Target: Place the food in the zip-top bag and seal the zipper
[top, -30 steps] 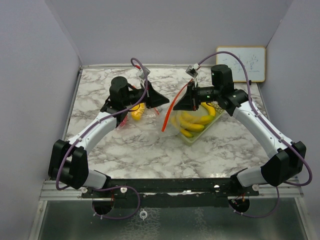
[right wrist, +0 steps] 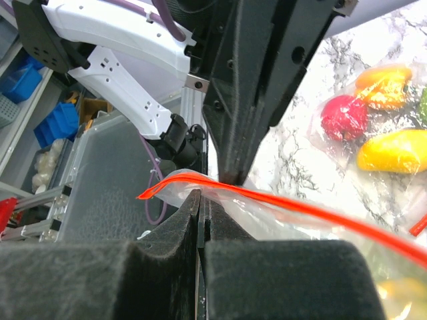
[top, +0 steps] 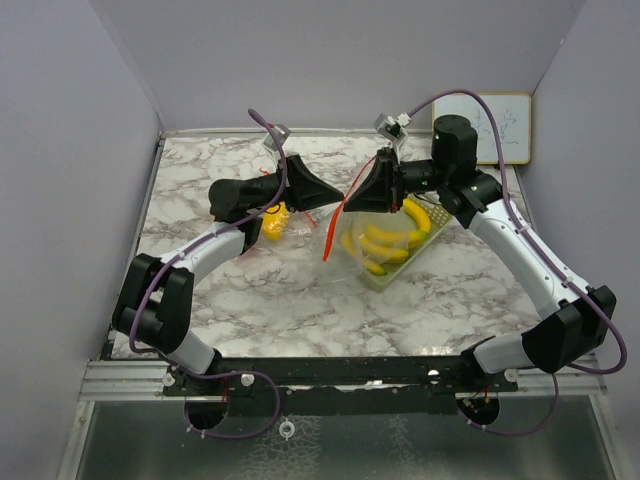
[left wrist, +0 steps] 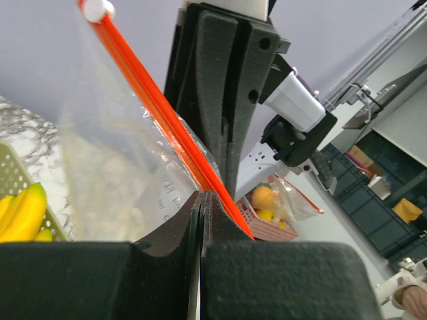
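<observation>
A clear zip top bag [left wrist: 100, 153] with an orange zipper strip [top: 333, 235] stands raised between my grippers, its strip slanting across the middle. My right gripper is shut on the bag's film edge just beside the strip. From the other side, my left gripper is shut with nothing between its fingers, its tips close to the strip. Yellow bananas [top: 418, 215] lie in a green basket [top: 428, 240] right behind the bag. They show through the film in the top view; whether the bag holds food I cannot tell.
Left of the bag lie clear bags with toy food, among them a yellow pepper [right wrist: 395, 151] and a red fruit [right wrist: 344, 117]. A whiteboard [top: 500, 125] sits at the back right. The marbled table [top: 270, 330] is bare in front.
My left gripper has moved slightly right and forward, toward the orange strip and my right gripper. The right gripper has shifted a little toward the back. The basket has stayed put.
</observation>
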